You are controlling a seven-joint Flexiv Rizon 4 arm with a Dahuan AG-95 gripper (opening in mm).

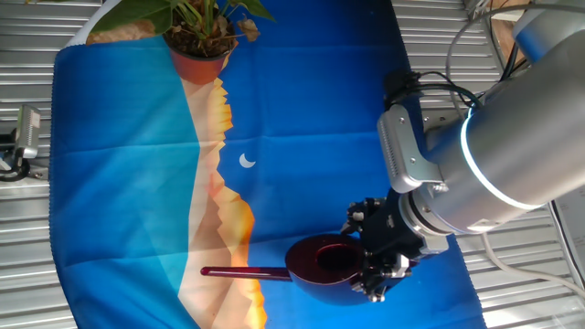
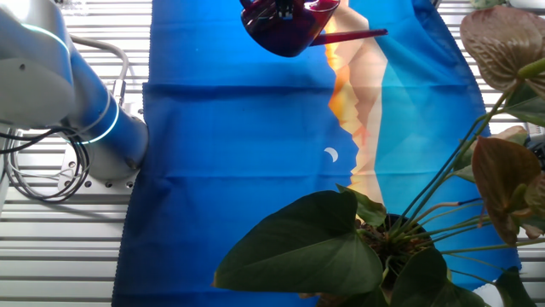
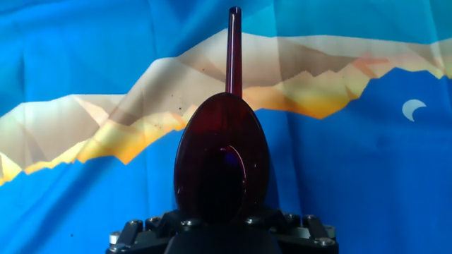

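A glossy dark-red watering can (image 1: pixel 311 256) with a round body and a long thin spout (image 1: pixel 245 272) is at the front of the blue mat in exterior view 1. Its spout points left, toward the printed orange and tan band. My gripper (image 1: pixel 368 256) is shut on the can at the side opposite the spout; its fingers partly hide that end. From the wrist, the can's body (image 3: pixel 222 152) rises centrally between the fingers, spout pointing away. In exterior view 2 the can (image 2: pixel 289 30) is cut off by the top edge. Whether its base touches the mat is unclear.
A leafy plant in an orange-brown pot (image 1: pixel 198 68) stands at the mat's far edge. Its large leaves (image 2: pixel 302 247) spread across the front of exterior view 2. Between pot and can, the printed mat (image 1: pixel 306 110) is clear.
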